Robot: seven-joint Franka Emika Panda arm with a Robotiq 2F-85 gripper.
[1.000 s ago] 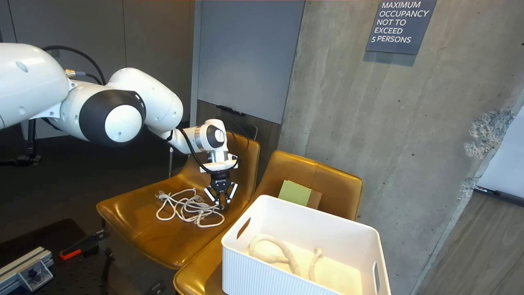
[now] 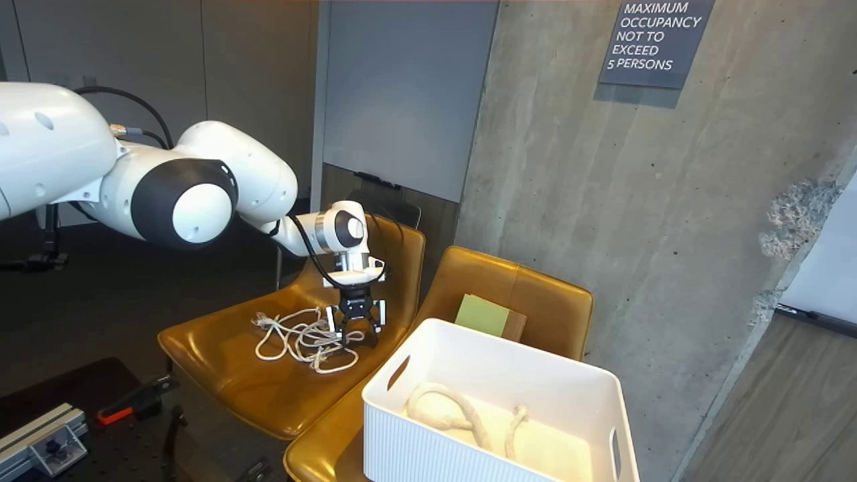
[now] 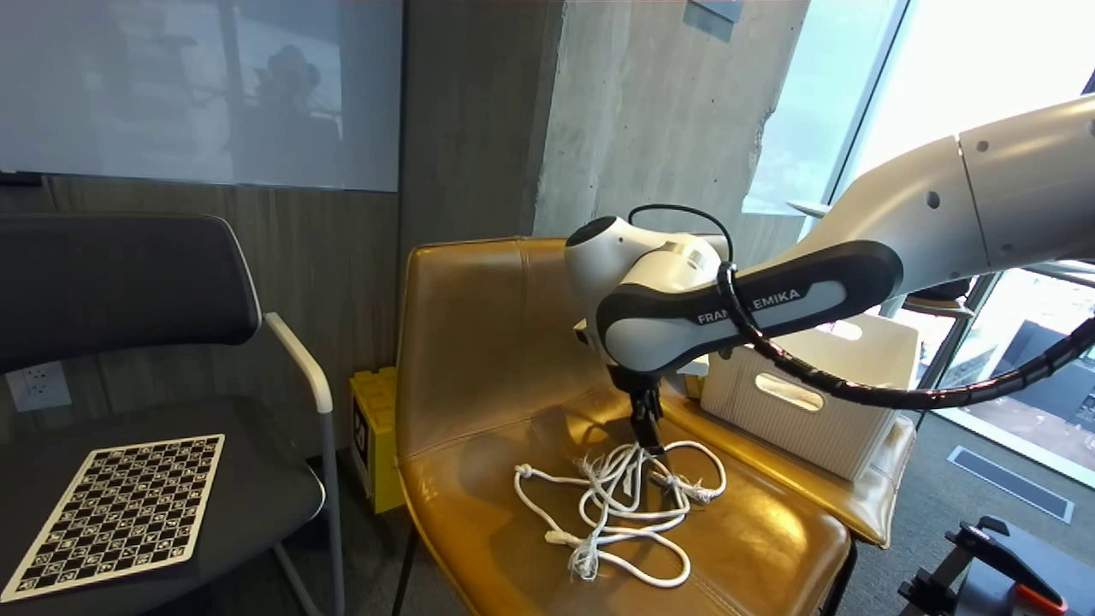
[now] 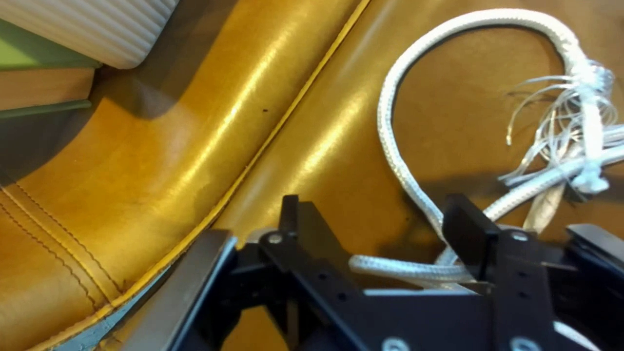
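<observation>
A tangled white rope (image 2: 311, 341) lies on the seat of the brown leather chair (image 2: 241, 369). My gripper (image 2: 358, 331) points down at the rope's side nearest the white bin, its fingers spread apart. In the wrist view, a rope end (image 4: 403, 269) reaches into the gap of the gripper, and rope passes by the right finger (image 4: 468, 225). The gripper is open and not closed on any rope. Loops and a frayed knot (image 4: 585, 99) lie beyond the right finger. The arm partly covers the gripper (image 3: 648, 436) in exterior view 2.
A white bin (image 2: 490, 363) stands on the neighbouring brown chair (image 2: 514, 281), with pale rope-like pieces (image 2: 450, 414) inside. Behind it, a green book (image 2: 482, 313) rests against the backrest. The two seats meet along a raised seam (image 4: 257, 158) close to the left finger.
The gripper's fingers have spread wider. The arm has come down a little and shifted slightly left in exterior view 1, toward the rope. The bin has not moved.
</observation>
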